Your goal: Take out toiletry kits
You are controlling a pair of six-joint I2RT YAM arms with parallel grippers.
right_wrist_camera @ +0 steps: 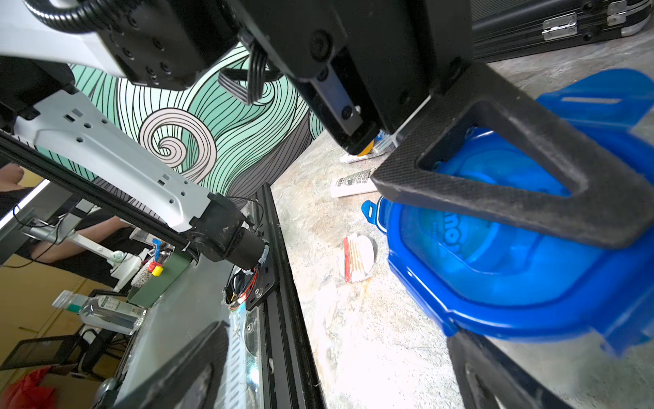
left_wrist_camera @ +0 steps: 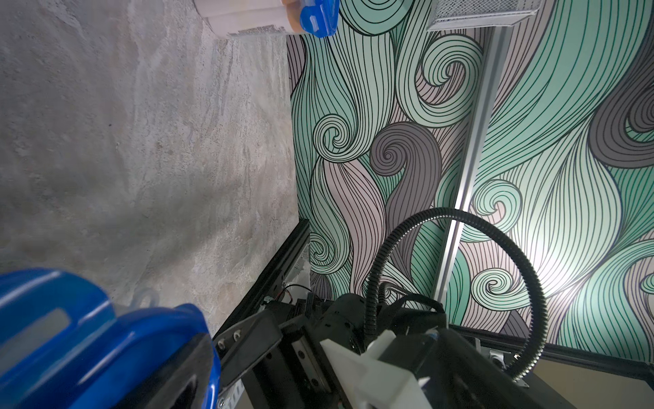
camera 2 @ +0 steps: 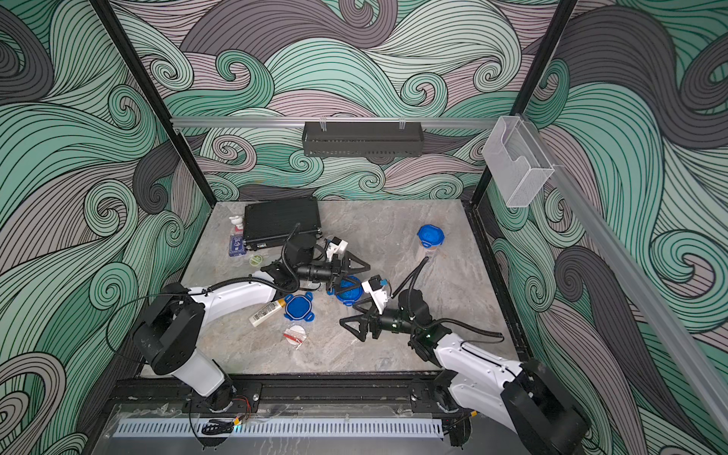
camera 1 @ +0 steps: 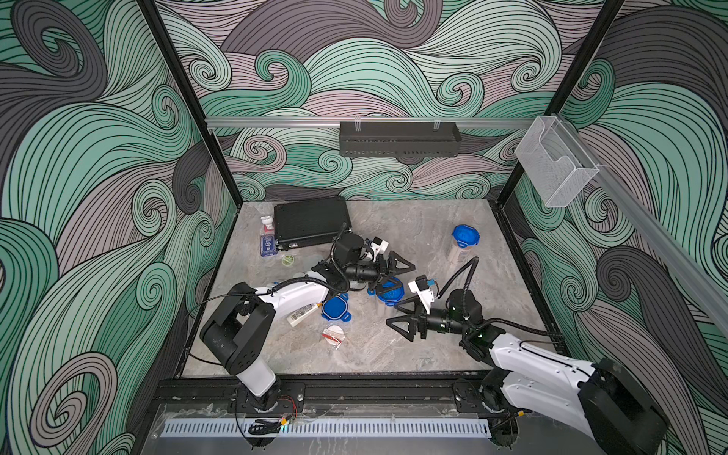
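A blue-lidded container (camera 1: 392,292) sits near the table's middle, partly covered by my left gripper (camera 1: 407,276), which is open. In the right wrist view one of the left arm's black fingers (right_wrist_camera: 579,170) crosses in front of that blue lid (right_wrist_camera: 436,286). Just in front of the container, my right gripper (camera 1: 390,313) is open, and the space between its fingers looks empty. A loose blue lid (camera 1: 335,307) rests to the left. A second container (camera 1: 465,235), pale below its blue lid, stands at the back right.
A black case (camera 1: 311,221) lies at the back left. Beside it are a blue pack (camera 1: 267,244) and a green ring (camera 1: 288,260). A white tube (camera 1: 303,314) and a white-and-red item (camera 1: 333,336) lie front left. The back centre of the table is clear.
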